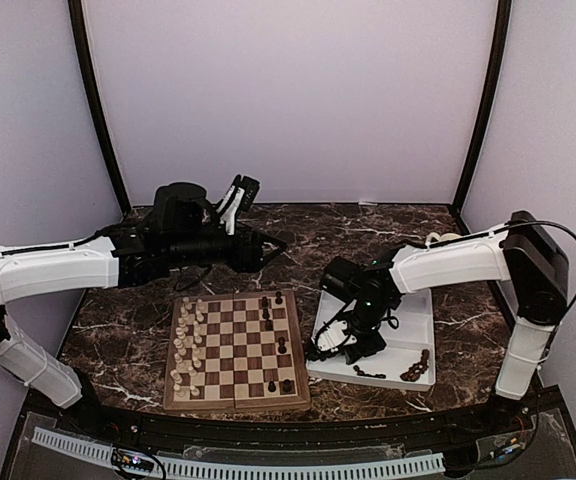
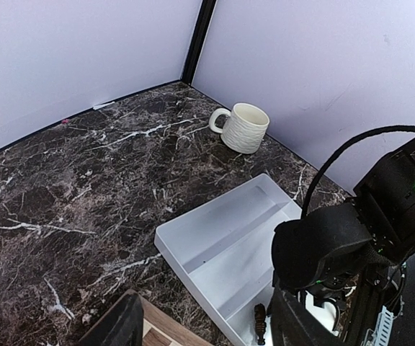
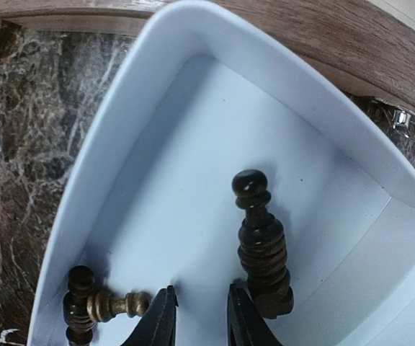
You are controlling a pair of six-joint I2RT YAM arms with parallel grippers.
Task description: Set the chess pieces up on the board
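The chessboard carries light pieces in rows along its left side and several dark pieces towards its right. More dark pieces lie in the white tray beside it. My right gripper is low in the tray, partly open, with only bare tray floor visible between its fingertips. A ridged dark piece lies just beyond its right finger, outside the gap. A dark piece and a lighter brown one lie by the tray wall, left of the left finger. My left gripper hangs open and empty behind the board.
A white mug stands behind the tray. The tray wall and the board's wooden edge are close to my right gripper. Behind the board, the dark marble table is clear.
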